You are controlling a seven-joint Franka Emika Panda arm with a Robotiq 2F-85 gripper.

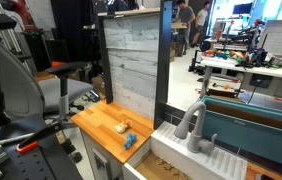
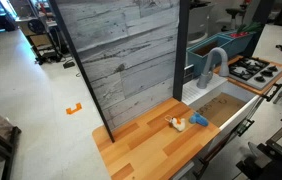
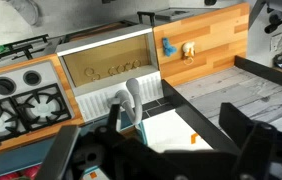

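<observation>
In the wrist view my gripper stands open, its black fingers (image 3: 249, 142) wide apart with nothing held between them. It hangs high over the counter, well clear of everything there. A small blue toy (image 3: 168, 46) and a pale cream figure (image 3: 189, 48) lie close together on the wooden countertop. Exterior view 2 has the blue toy (image 2: 198, 118) nearer the sink than the cream figure (image 2: 177, 123). Both also appear in exterior view 1, the cream figure (image 1: 120, 127) and the blue toy (image 1: 130, 140). Neither exterior view clearly shows the gripper's fingers.
Beside the wood lies a sink (image 2: 221, 104) with a brown bottom and a grey faucet (image 2: 218, 66) rising behind it. Past it is a stove (image 3: 26, 102). A grey plank wall (image 2: 131, 72) backs the counter. Bare wood (image 2: 139, 145) surrounds the toys.
</observation>
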